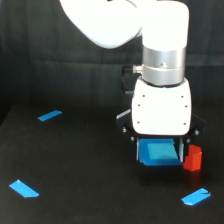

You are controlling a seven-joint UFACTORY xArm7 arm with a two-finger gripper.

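The white gripper housing [160,108] hangs low at the right of the camera view, directly over a blue block [160,154]. Its fingers come down around the block's sides; whether they press on it cannot be made out. A red block [194,158] stands just right of the blue one, partly behind the gripper's right side.
Blue tape strips lie on the black surface [80,170]: one at the back left [49,115], one at the front left [24,189], one at the front right [196,197]. The left and middle of the surface are clear.
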